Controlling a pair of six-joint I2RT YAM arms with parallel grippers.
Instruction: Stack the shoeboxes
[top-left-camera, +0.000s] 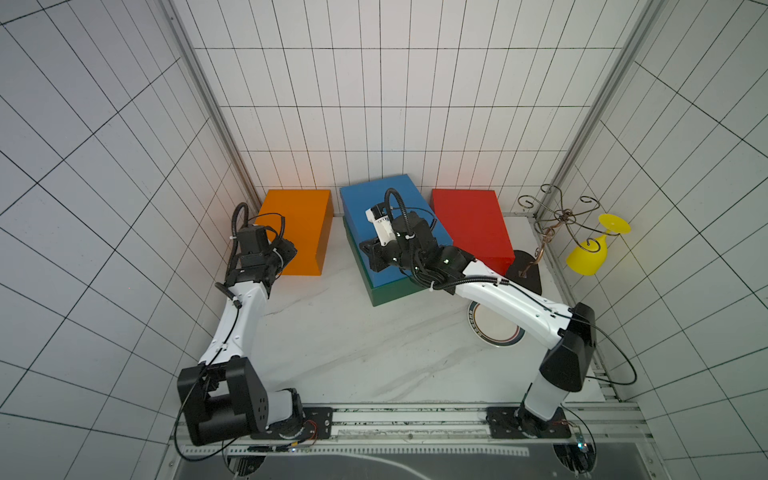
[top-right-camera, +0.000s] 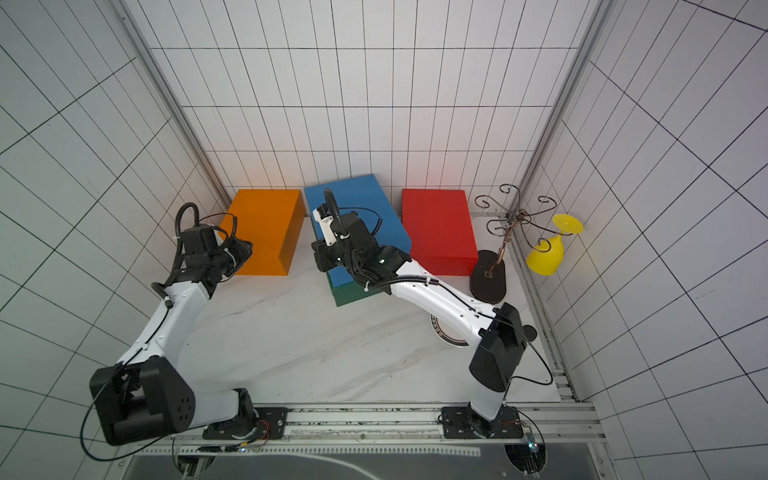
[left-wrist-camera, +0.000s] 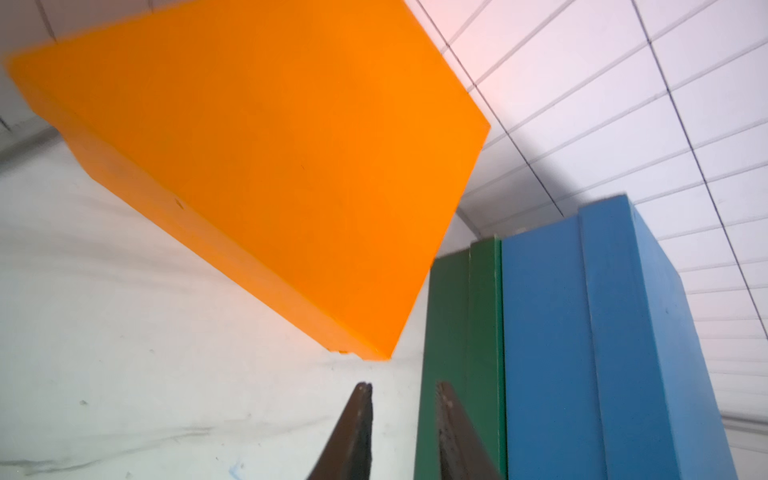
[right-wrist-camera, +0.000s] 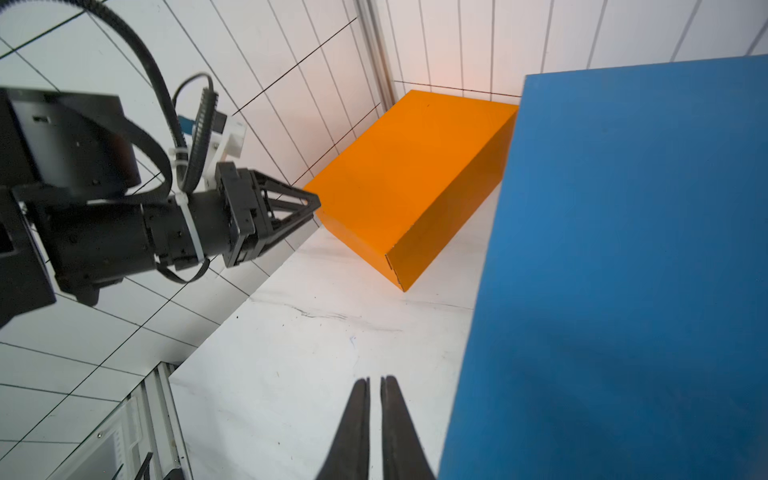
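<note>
A blue shoebox (top-left-camera: 384, 196) rests on a green shoebox (top-left-camera: 392, 294), the pair standing turned at an angle in the middle of the table. To their left is an orange shoebox (top-left-camera: 294, 220), to their right a red one (top-left-camera: 468, 216). My left gripper is at the orange box's left front side, its fingers part open and nothing between them. Over the blue box's left side hovers my right gripper, with a narrow empty gap between its fingers. The red box is partly hidden behind the right arm in the top left view.
On the right stands a curly metal stand (top-left-camera: 562, 216) with a yellow goblet hanging upside down from it. A round plate (top-left-camera: 496, 334) lies partly beneath the right arm. The table's front middle (top-left-camera: 360, 352) is clear.
</note>
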